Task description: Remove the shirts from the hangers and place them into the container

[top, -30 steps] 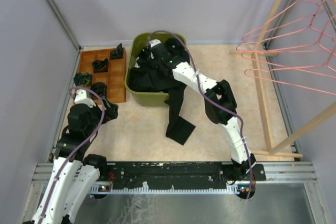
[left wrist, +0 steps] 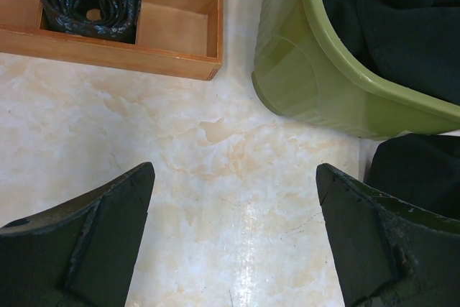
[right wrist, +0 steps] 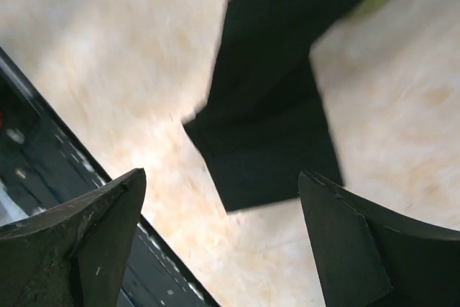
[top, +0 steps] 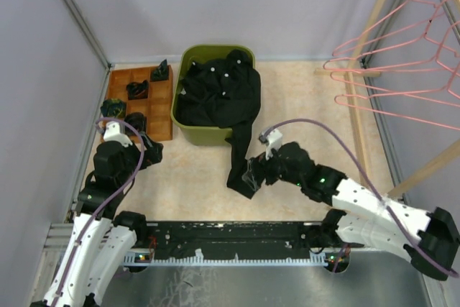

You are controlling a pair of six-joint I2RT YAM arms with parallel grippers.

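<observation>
A dark shirt heap [top: 212,91] fills the green bin [top: 194,134], with a strip of black cloth [right wrist: 262,149] hanging out onto the table. My right gripper [top: 255,170] is open above that cloth's end, nothing between its fingers. My left gripper [top: 151,150] stands open over bare table, left of the bin. Pink hangers [top: 395,93] on a wooden rack at the right carry nothing visible.
A wooden divided box [top: 163,109] with rolled dark items sits left of the bin. The rack's wooden post [top: 359,141] stands on the right. Table right of the bin is mostly clear.
My right gripper has moved from over the bin toward the front, above the cloth end on the table. The left arm stays put.
</observation>
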